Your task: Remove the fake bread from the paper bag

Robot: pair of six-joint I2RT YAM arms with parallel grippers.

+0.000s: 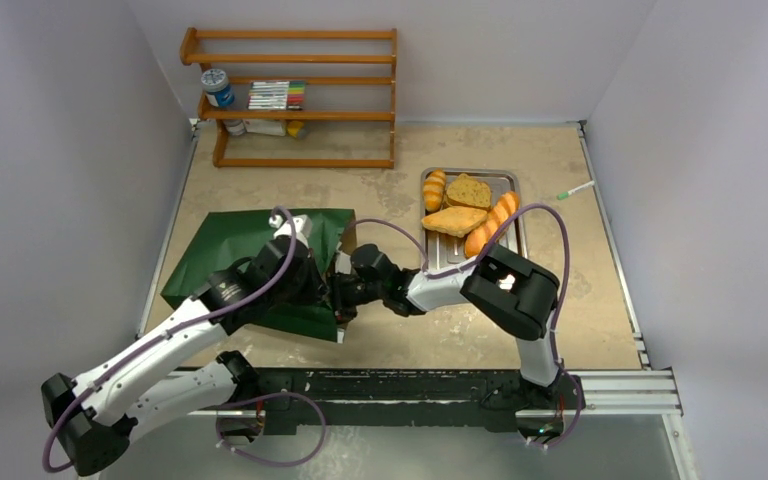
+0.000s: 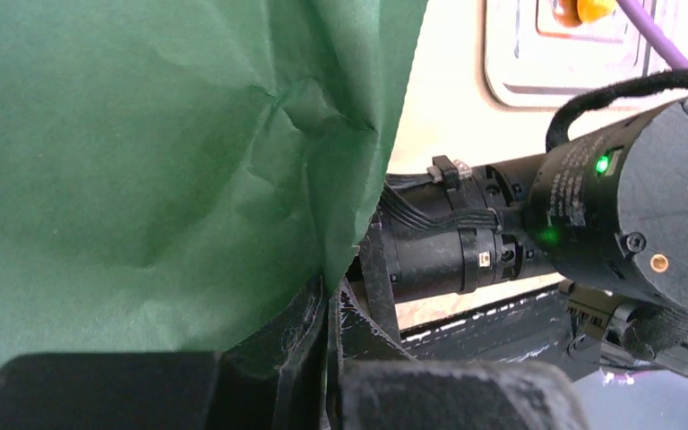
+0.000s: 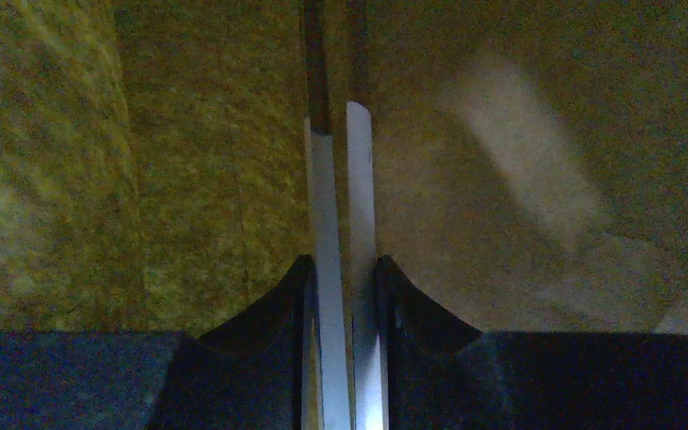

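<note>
The green paper bag (image 1: 210,260) lies on its side at the left of the table. My left gripper is shut at the bag's creased upper edge by the mouth, with crumpled green paper at its fingertips. My right gripper reaches into the mouth; the right wrist view shows dim brown paper lining and two close pale strips between its fingers, with no bread clearly visible and the width hard to judge. Fake breads (image 1: 452,220) of several shapes rest on a metal tray (image 1: 512,186) at the right.
A wooden rack (image 1: 295,160) with jars and markers stands at the back left. A green-capped marker (image 1: 575,191) lies at the far right. The two arms are very close at the bag's mouth.
</note>
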